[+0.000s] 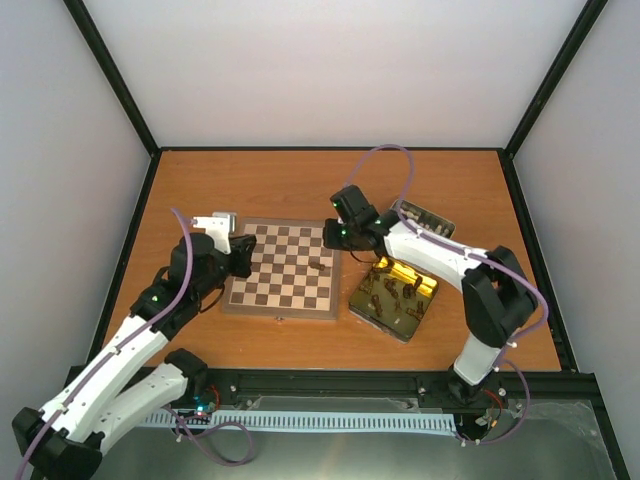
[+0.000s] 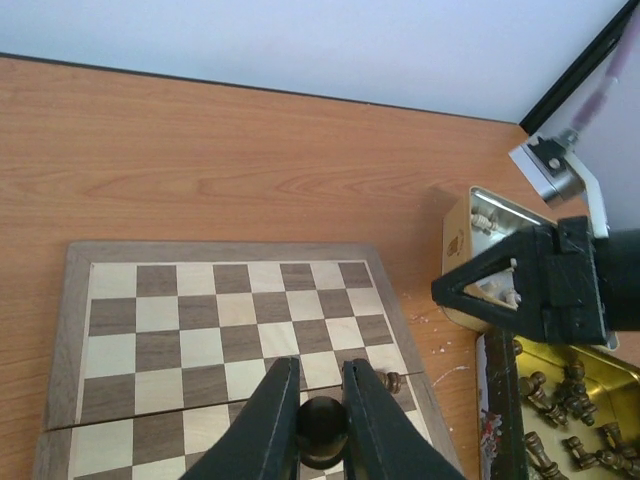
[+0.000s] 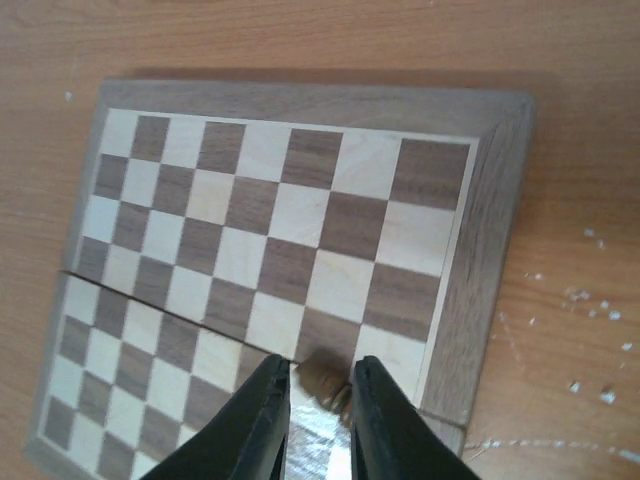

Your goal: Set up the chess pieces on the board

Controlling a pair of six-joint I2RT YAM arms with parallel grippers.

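The wooden chessboard (image 1: 280, 310) lies mid-table. My left gripper (image 1: 240, 255) is over its left side; in the left wrist view it is shut on a dark chess piece (image 2: 322, 430). My right gripper (image 1: 332, 236) hangs above the board's right edge, its fingertips part open in the right wrist view. A single dark piece (image 1: 317, 266) lies on its side on the board's right side, seen behind the right fingertips in the right wrist view.
A tray of dark pieces (image 1: 375, 310) with a yellow lining sits right of the board. A box of light pieces (image 1: 435, 222) stands behind it. The table is clear behind the board.
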